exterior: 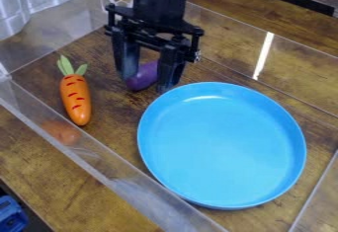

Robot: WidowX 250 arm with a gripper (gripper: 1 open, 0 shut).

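Note:
My black gripper (pixel 148 63) hangs over the middle of the wooden table, its two fingers spread on either side of a purple eggplant toy (pixel 142 78), which it partly hides. An orange carrot (pixel 75 100) with a green top lies to the left. A large blue plate (pixel 219 144) sits at the lower right, just beside the gripper's right finger.
Clear plastic walls (pixel 126 185) border the left and front of the workspace. The wood at the upper right (pixel 291 48) is bare. A small blue object (pixel 8 214) is at the lower-left corner, outside the wall.

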